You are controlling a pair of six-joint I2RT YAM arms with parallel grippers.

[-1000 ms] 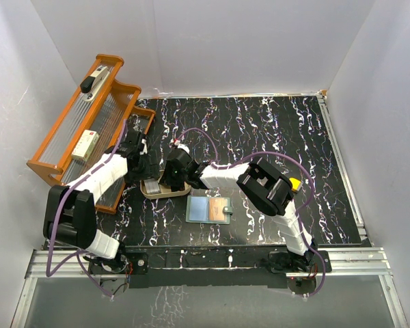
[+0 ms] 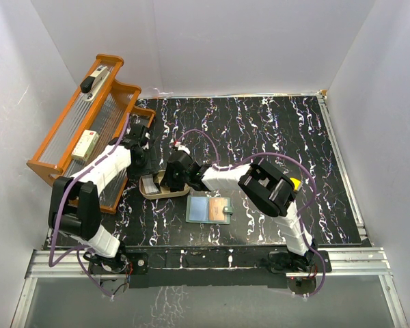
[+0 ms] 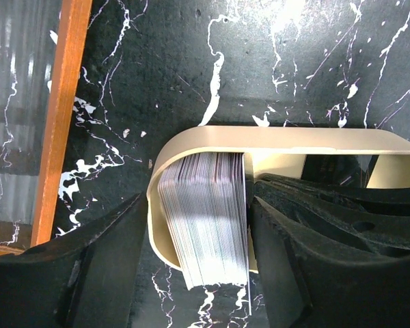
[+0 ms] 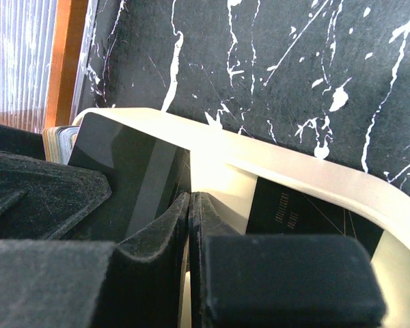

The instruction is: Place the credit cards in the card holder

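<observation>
A cream oval card holder (image 2: 164,195) sits left of centre on the marble table, holding a stack of white-edged cards (image 3: 201,219) at its left end. Over that end is my left gripper, part open, with the stack lying between its fingertips. My right gripper is inside the holder, shut beside the stack. A dark panel or card (image 4: 307,219) shows in the holder's right part.
A wooden rack (image 2: 55,157) with a stapler and a white box stands at the left. A blue and tan card case (image 2: 208,209) lies in front of the holder. A yellow item (image 2: 295,184) is at the right. The back table is clear.
In the top view my left arm has shifted slightly to the right over the holder. The right arm looks unmoved.
</observation>
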